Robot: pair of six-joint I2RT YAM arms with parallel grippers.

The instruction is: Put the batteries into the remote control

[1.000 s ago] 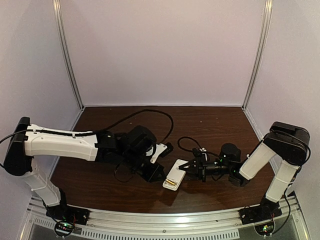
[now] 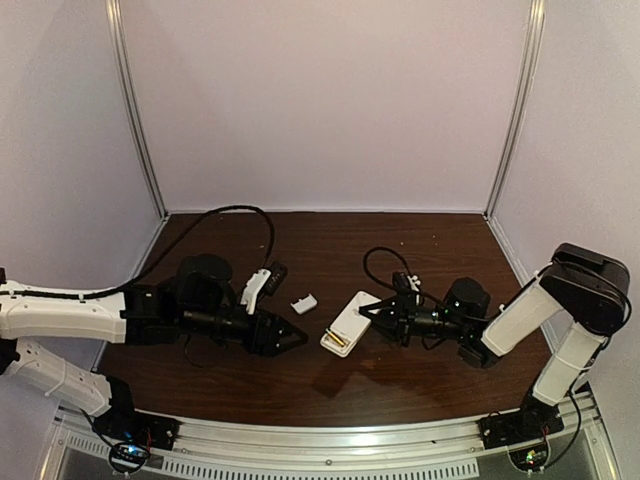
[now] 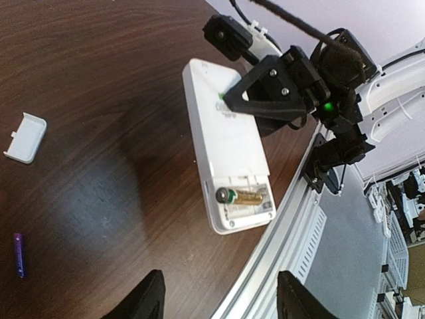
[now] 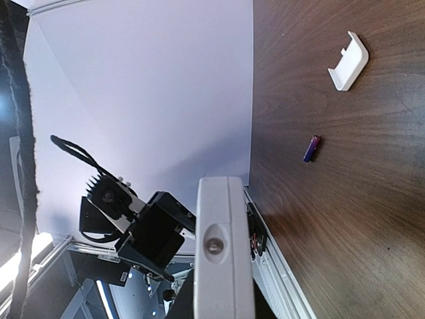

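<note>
My right gripper (image 2: 365, 312) is shut on the white remote (image 2: 349, 320), holding it over the table with its open compartment toward the lower left. A gold battery (image 3: 244, 197) lies in that compartment. A purple battery rests on the table, also in the right wrist view (image 4: 312, 147). The white battery cover (image 3: 25, 137) lies behind it. My left gripper is open, empty, left of the remote.
The dark wooden table (image 2: 230, 390) has free room at the back and front left. A metal rail (image 2: 330, 432) runs along the front edge, and walls enclose the sides and back.
My left gripper has drawn back leftward from the remote, uncovering the battery cover in the top view. The right gripper and remote have shifted slightly toward the back.
</note>
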